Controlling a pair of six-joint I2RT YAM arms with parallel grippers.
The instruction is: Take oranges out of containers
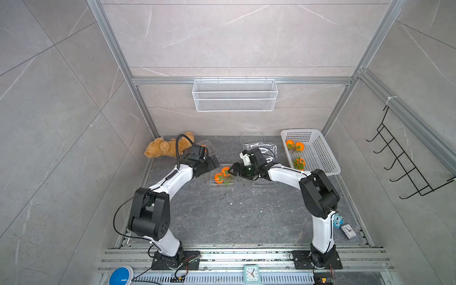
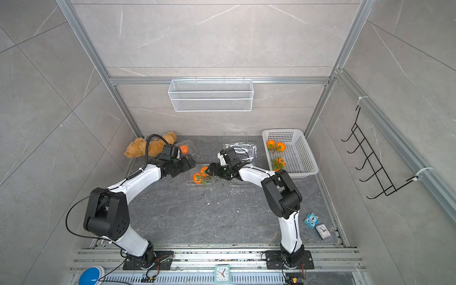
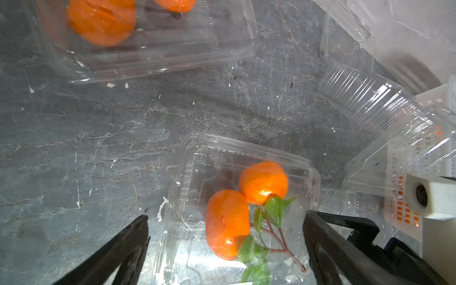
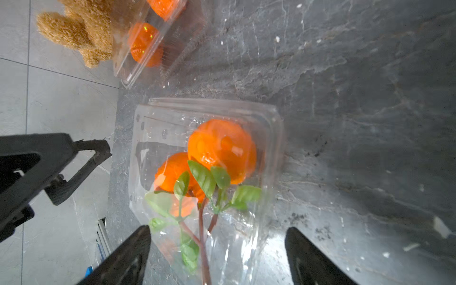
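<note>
A clear closed container [image 4: 256, 114] holding two oranges [image 4: 220, 149] with leafy stems lies mid-table between the grippers. My left gripper [image 1: 213, 162] is open above and left of it; the left wrist view shows nothing held. My right gripper [image 1: 233, 169] is at its right side, its fingers apart over the container in the right wrist view, holding nothing. Behind the left gripper a second clear container [image 3: 142, 66] holds two more oranges [image 3: 102, 19].
A brown teddy bear [image 1: 156, 148] lies back left. Clear packaging [image 3: 363, 99] lies behind my right gripper. A white basket [image 1: 318, 152] with several oranges stands back right. The front of the table is clear except for a small blue object and a white clock at the right.
</note>
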